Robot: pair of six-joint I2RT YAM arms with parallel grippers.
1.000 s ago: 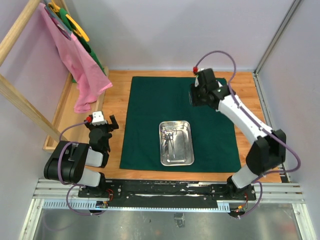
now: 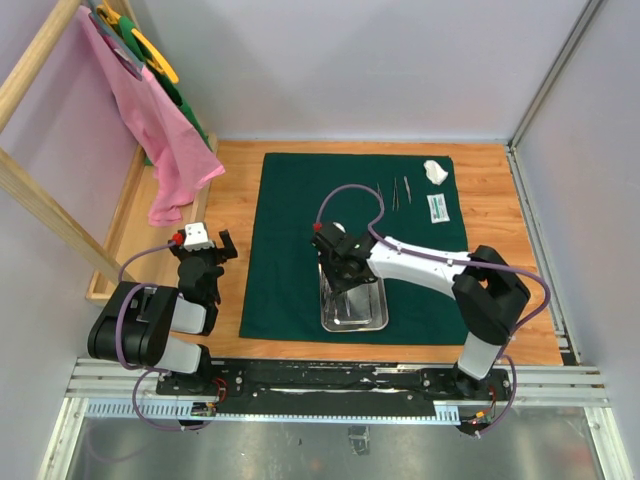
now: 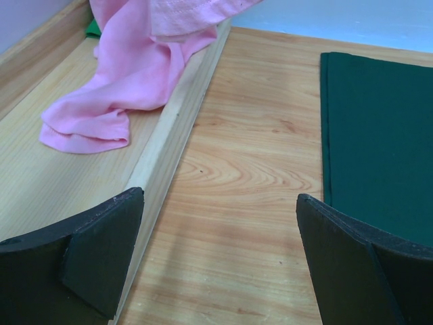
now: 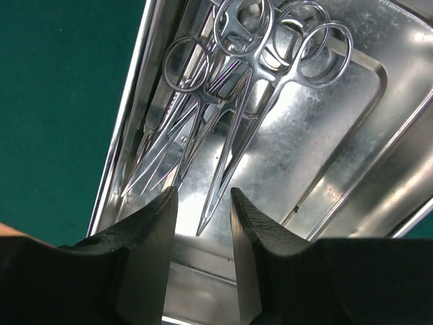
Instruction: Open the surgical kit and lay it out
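Observation:
The steel tray (image 2: 371,316) on the green drape (image 2: 279,250) holds several ringed instruments (image 4: 223,169), crowded along one side. My right gripper is over the tray, its fingers apart and empty, just above the instrument tips. Slim instruments (image 2: 395,192), a white packet (image 2: 438,208) and a crumpled white piece (image 2: 435,172) lie at the drape's back right. My left gripper stands open and empty at the left, facing bare wood.
A wooden rack (image 2: 40,205) with hanging pink cloth (image 2: 170,170) and green cloth stands at the left. The drape's left half is clear. White walls border the table.
My right gripper has swept from the back right of the drape forward and left, down over the tray. The left arm has stayed still.

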